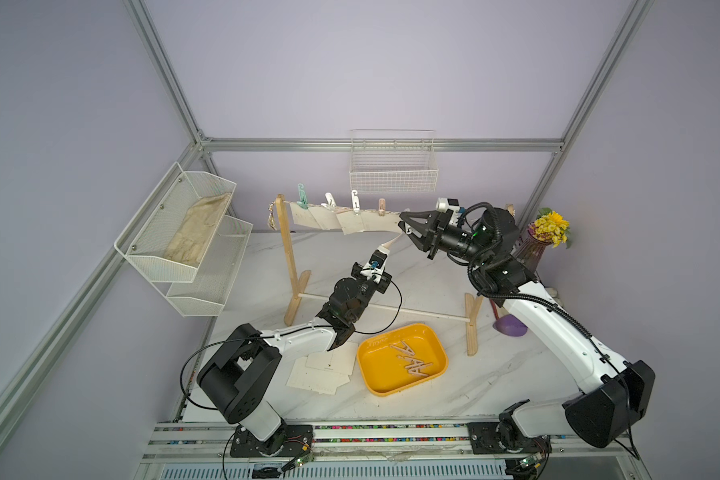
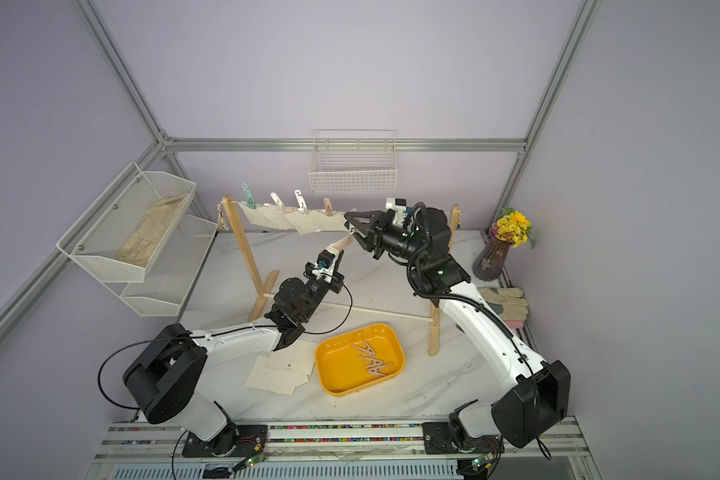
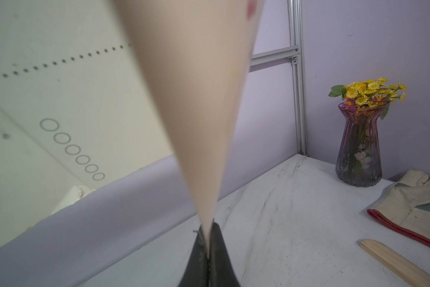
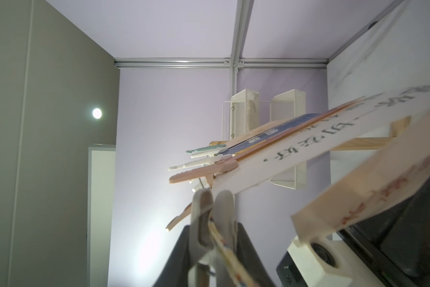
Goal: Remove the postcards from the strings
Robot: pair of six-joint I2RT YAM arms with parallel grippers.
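Several postcards (image 1: 368, 222) hang from the string between wooden posts, pinned by a teal clip (image 1: 302, 196), white clips (image 1: 355, 200) and a pink clip (image 4: 205, 171). My left gripper is shut on the lower end of a postcard (image 3: 191, 95), seen nearly edge-on. That same card, with red writing, shows at the lower right of the right wrist view as a postcard (image 4: 377, 184). Up at the string, my right gripper is shut on a pale clip (image 4: 201, 215), the string running beside it. Whether that clip still grips a card cannot be told.
An orange tray (image 1: 365, 376) holding several pink clips stands in front. Loose postcards (image 1: 323, 372) lie to its left. A flower vase (image 2: 492, 257) and gloves (image 2: 505, 304) are at the right; a wall rack (image 1: 243, 256) is at the left.
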